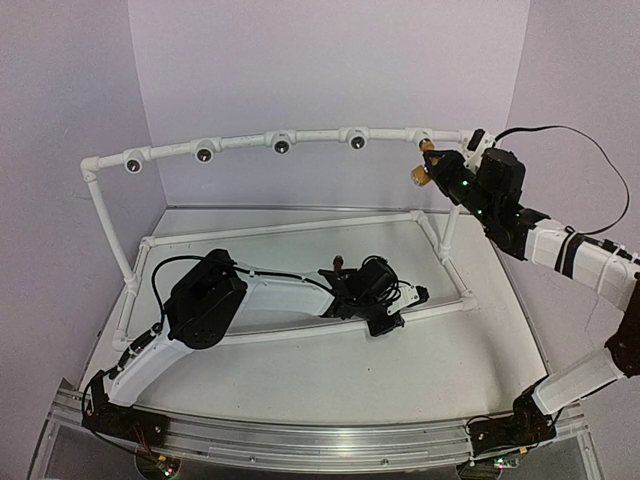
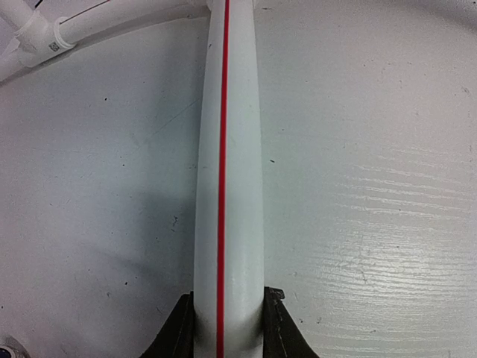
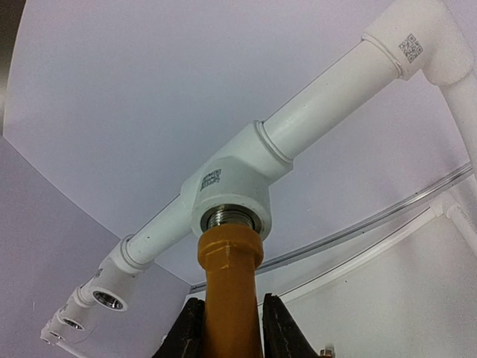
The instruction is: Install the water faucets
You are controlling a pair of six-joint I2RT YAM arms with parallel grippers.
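My right gripper is shut on an orange-brown faucet [image 3: 229, 272]. Its upper end meets the mouth of a white tee socket [image 3: 235, 186], with metal thread showing there; how deep it sits I cannot tell. From above, that faucet [image 1: 420, 176] is at the rightmost socket of the raised pipe, partly covered by the gripper. Low at the front, my left gripper is shut around a white pipe [image 2: 242, 179] with a red stripe. That pipe is the front bar [image 1: 270, 336] of the frame's base.
Several empty sockets, such as this one [image 1: 282, 147], line the raised pipe to the left. A small brown object [image 1: 338, 262] shows behind the left arm. The board in front [image 1: 310, 385] is clear. A cable [image 1: 610, 160] loops beside the right arm.
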